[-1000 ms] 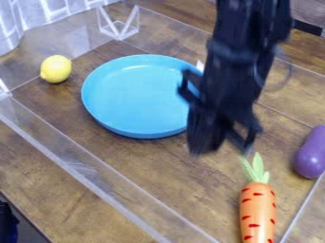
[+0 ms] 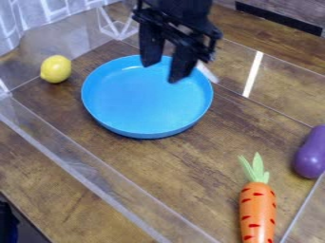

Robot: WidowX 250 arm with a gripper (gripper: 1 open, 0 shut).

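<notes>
The dark gripper (image 2: 177, 46) hangs at the top middle, over the back part of a blue plate (image 2: 140, 100). Its shape is blurred, and whether it is open or shut is unclear. The plate looks empty. A yellow lemon (image 2: 56, 68) lies left of the plate. An orange toy carrot (image 2: 258, 214) with green leaves lies at the lower right, and a purple eggplant (image 2: 311, 152) is at the right edge.
The wooden table (image 2: 95, 171) is clear at the lower middle and left. Transparent strips or edges run along the left side and lower right.
The gripper has moved up and back from above the table between plate and carrot to the top of the view. The lemon, carrot, eggplant and plate have not visibly moved.
</notes>
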